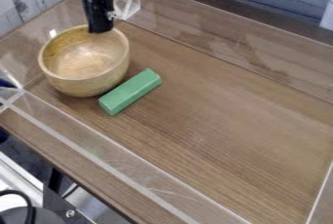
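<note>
A round wooden bowl (81, 72) sits on the table at the left, empty as far as it shows. A green block (130, 91) lies just right of and below it. My dark gripper (99, 23) is at the top left, above the bowl's far rim; it is small and dark, and whether its fingers are open or shut is hard to tell.
The wide right and middle part of the wooden table (221, 130) is clear. Walls run along the back, and a dark cable lies off the table's edge at the lower left.
</note>
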